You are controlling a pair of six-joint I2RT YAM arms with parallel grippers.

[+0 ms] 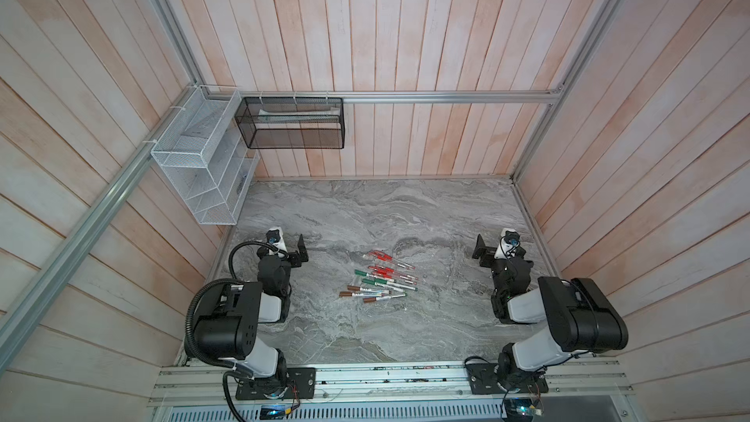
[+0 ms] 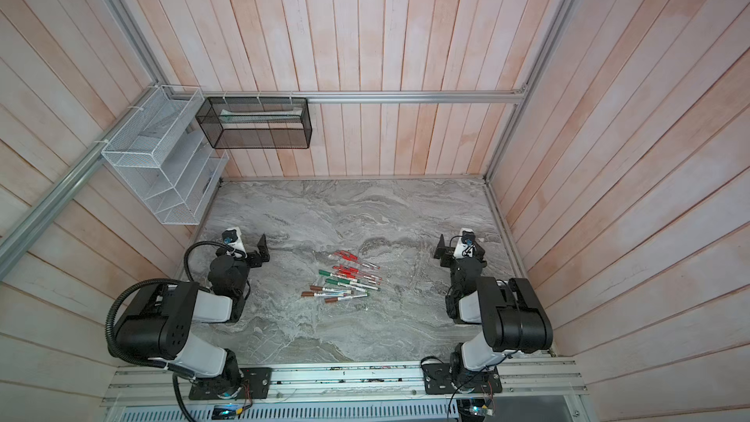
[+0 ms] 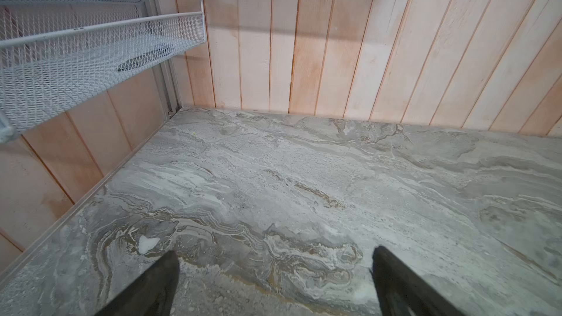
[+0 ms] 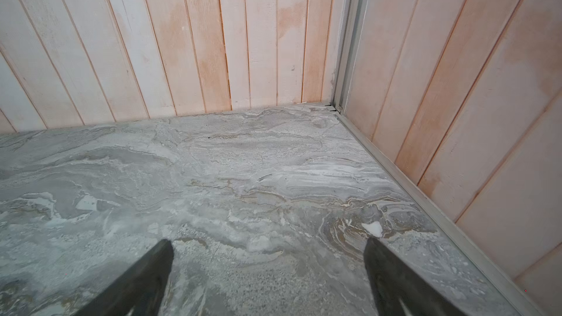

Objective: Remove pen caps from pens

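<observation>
Several pens lie bunched together near the middle of the table. Red pens point(image 1: 383, 271) are at the back of the group, green-capped markers point(image 1: 376, 284) in the middle, and brown-capped markers point(image 1: 367, 294) at the front. Whether every pen has its cap on is too small to tell. My left gripper stands open to the left of the pens, empty between its fingers. To their right, my right gripper is likewise open and empty. Neither wrist view contains a pen.
White wire shelves point(image 1: 203, 160) hang on the left wall, beside a black mesh basket point(image 1: 289, 139) on the back wall. Bare marble tabletop point(image 1: 390, 211) surrounds the pens on all sides. Wooden walls close in the back and both sides.
</observation>
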